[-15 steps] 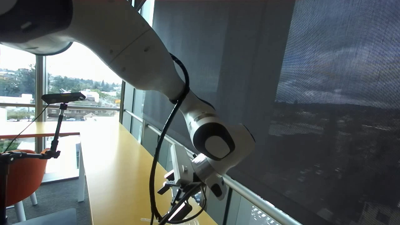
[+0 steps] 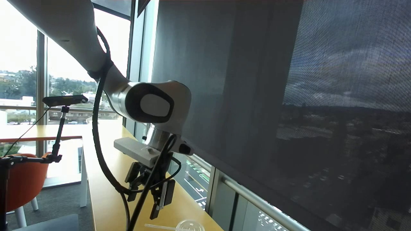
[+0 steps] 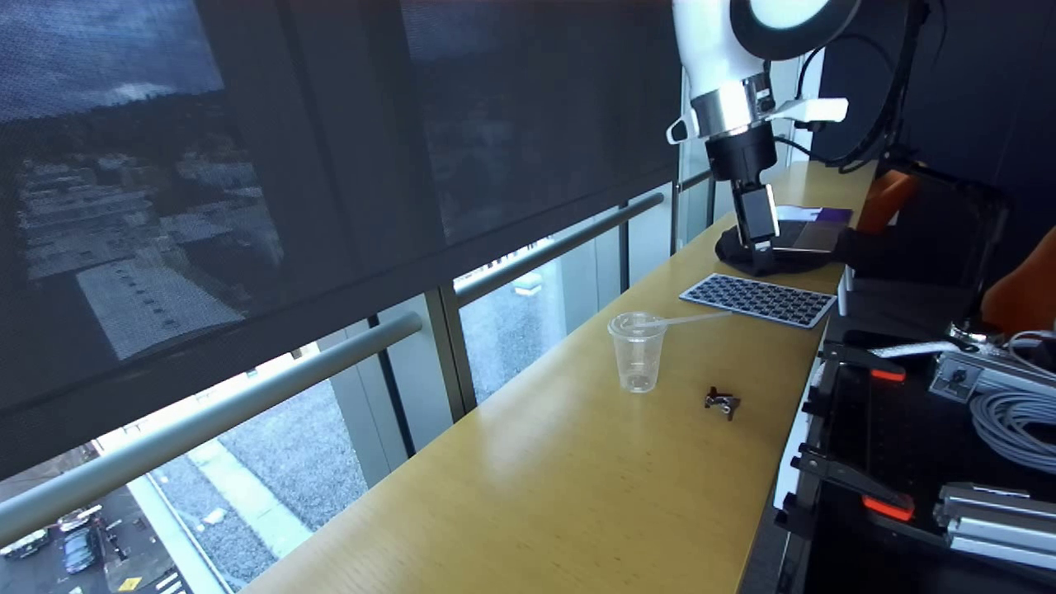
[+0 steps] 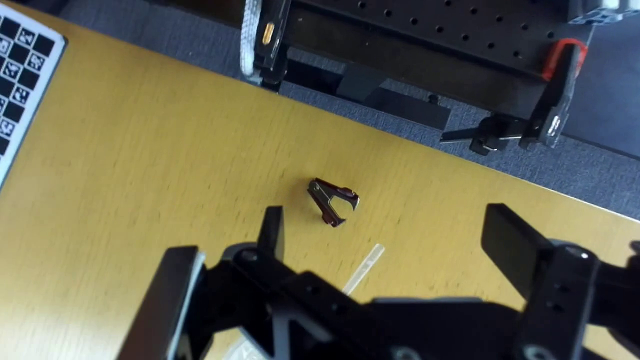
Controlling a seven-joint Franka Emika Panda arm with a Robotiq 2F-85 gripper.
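Observation:
My gripper stands open above the table, its two black fingers wide apart and nothing between them. In exterior view 2 it hangs over the far part of the table. Below it in the wrist view lies a small dark staple remover (image 4: 328,207), spread in a V on the wood; exterior view 2 shows the same staple remover (image 3: 723,402) near the front of the table. A clear plastic cup (image 3: 638,355) stands upright close to it, with a translucent stick (image 3: 693,318) reaching out over its rim. In the wrist view my gripper hides most of the cup.
A black-and-white patterned board (image 3: 760,299) lies farther along the table, with a laptop (image 3: 812,236) behind it. Clamps with red tips (image 3: 888,506) line one table edge; a window rail (image 3: 554,252) runs along the other. The near tabletop (image 3: 554,495) is otherwise bare.
In exterior view 1 the arm has swung left and up, away from the cup and the window side. The gripper has turned from a tilt to pointing more downward.

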